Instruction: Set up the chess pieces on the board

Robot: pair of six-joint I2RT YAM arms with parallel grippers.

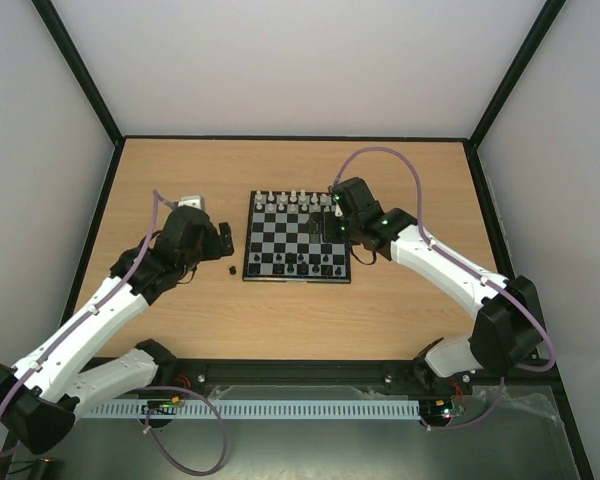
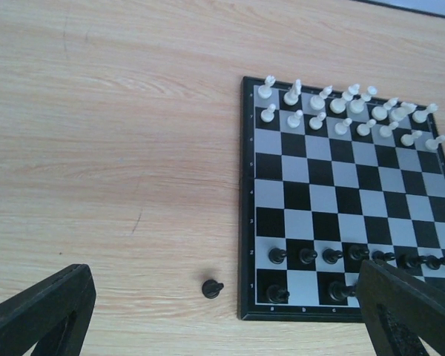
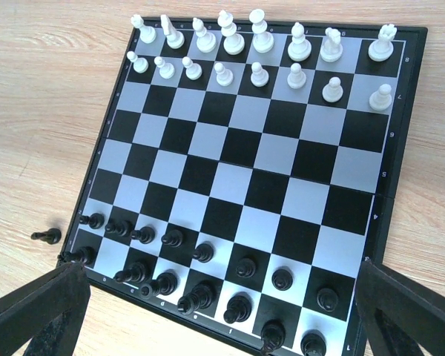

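The chessboard (image 1: 296,236) holds white pieces (image 3: 261,37) along the far edge and black pieces (image 3: 199,297) along the near edge. One black piece lies on the table just left of the board's lower left corner, also seen in the right wrist view. My left gripper (image 1: 218,240) hangs left of the board, open, with nothing between its fingers. My right gripper (image 1: 322,229) is open above the right part of the board, also empty.
Bare wooden table (image 1: 170,170) surrounds the board, with free room behind, to the left and in front. Dark frame rails and pale walls edge the table.
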